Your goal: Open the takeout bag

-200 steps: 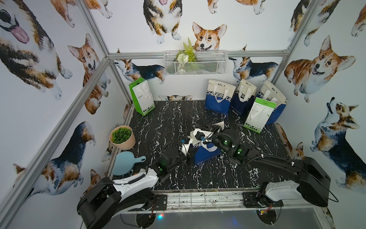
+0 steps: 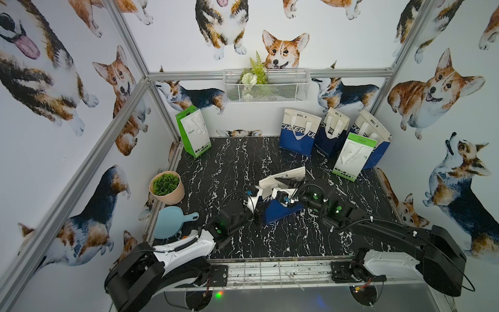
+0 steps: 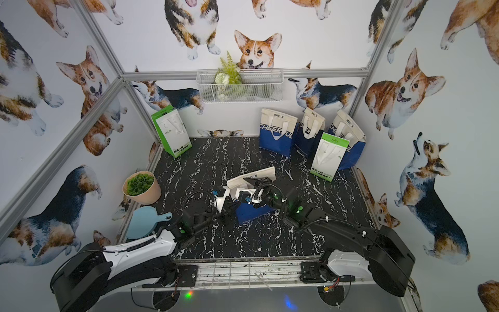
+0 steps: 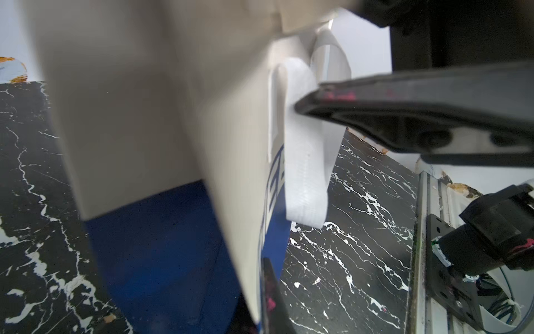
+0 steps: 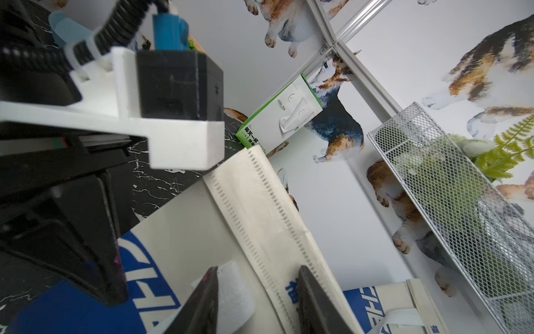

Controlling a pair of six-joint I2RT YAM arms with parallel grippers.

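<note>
A blue-and-cream takeout bag [image 2: 280, 210] stands at the middle of the counter, its top flap folded, a white handle [image 4: 303, 167] on its face. My left gripper [image 2: 255, 210] is at the bag's left side, shut low at the bag's edge in the left wrist view, any held thickness too thin to tell. My right gripper [image 2: 283, 195] hangs over the bag's upper part; in the right wrist view its fingertips stand open against the cream paper near the white handle and the folded, perforated top band [image 5: 261, 211].
Several standing bags line the back right, one green-white bag [image 2: 193, 132] the back left. A plant pot [image 2: 166, 192] and blue board [image 2: 166, 223] sit at the left edge. A wire basket [image 2: 266, 85] hangs on the back wall.
My right arm moved right and toward the front. The left arm and the other bags look unchanged.
</note>
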